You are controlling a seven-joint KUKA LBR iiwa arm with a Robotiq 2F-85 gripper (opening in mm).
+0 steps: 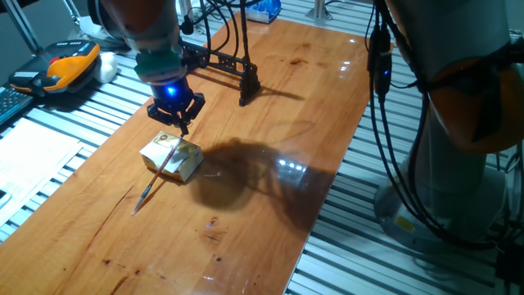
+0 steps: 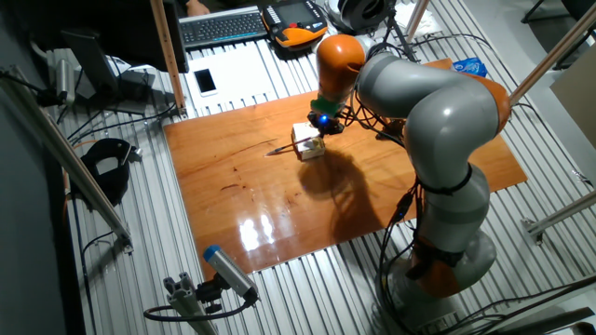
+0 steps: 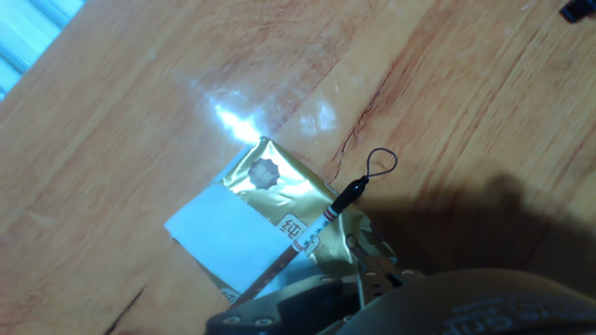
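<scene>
A small white and gold box rests on the wooden table. Slanting across its top is a slim brush; the lower end reaches past the box toward the tabletop. In the wrist view, the brush's black end carries a thin cord loop and sticks out past the box's gold wrapping. My gripper points down just above the box, close to the brush's upper end, its fingertips drawn together. From the wrist, the gripper appears beside the brush shaft, with nothing visible between its fingers; contact with the box cannot be judged.
A black stand rises from the table behind the gripper. A blue packet is at the far end. An orange and black device sits off the table on the slatted surface. The tabletop's near part is bare.
</scene>
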